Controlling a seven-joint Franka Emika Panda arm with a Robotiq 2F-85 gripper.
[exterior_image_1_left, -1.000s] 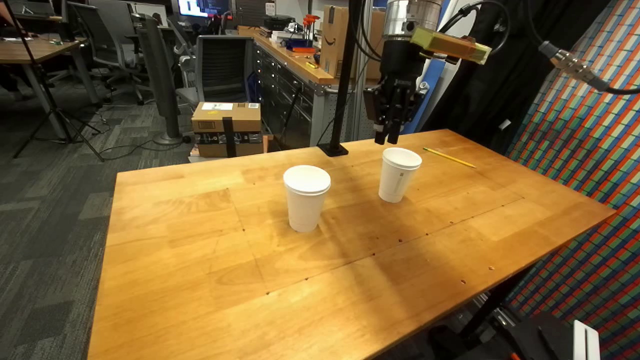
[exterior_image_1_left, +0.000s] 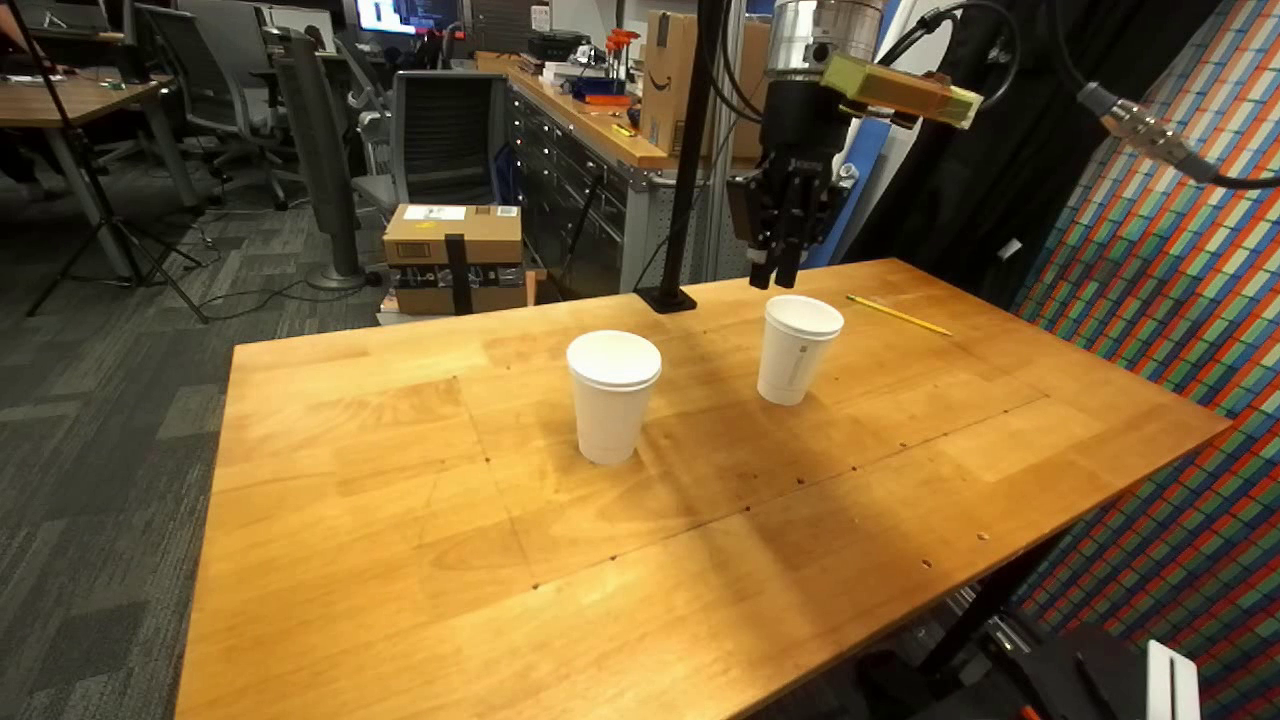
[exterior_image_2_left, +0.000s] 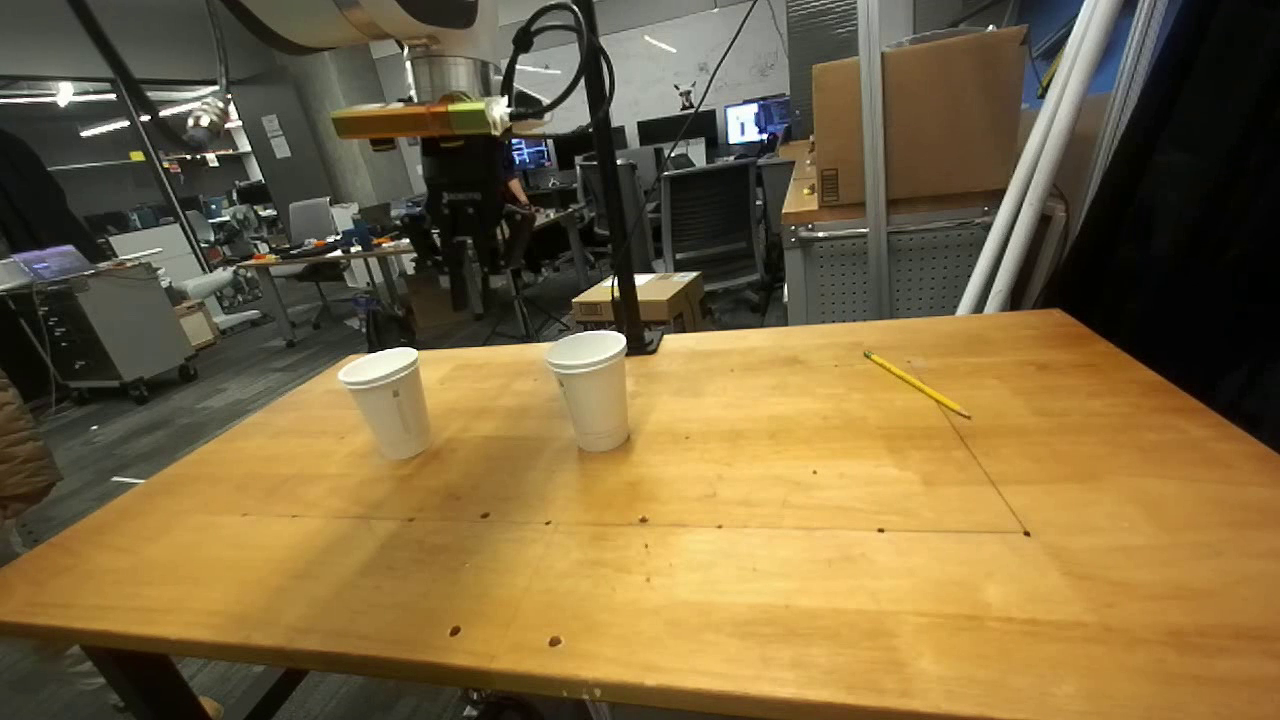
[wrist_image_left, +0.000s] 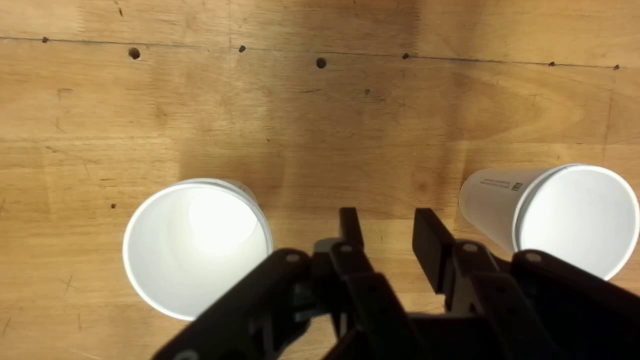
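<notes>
Two white paper cups stand upright and apart on the wooden table (exterior_image_1_left: 396, 528). One cup (exterior_image_1_left: 609, 402) is at the left in exterior view 1; the other cup (exterior_image_1_left: 794, 350) is on the pencil's side. My gripper (exterior_image_1_left: 774, 274) hangs well above the table, fingers downward. From the wrist, the gripper is open, with bare wood visible between its fingertips. One cup (wrist_image_left: 195, 252) lies to its left, showing its empty inside, and the other cup (wrist_image_left: 579, 219) to its right. Neither cup touches the fingertips.
A yellow pencil (exterior_image_2_left: 917, 383) lies at the right of the table in exterior view 2. A black post (exterior_image_2_left: 609, 180) rises at the far edge, behind the cups. The front and the right of the tabletop are mostly clear.
</notes>
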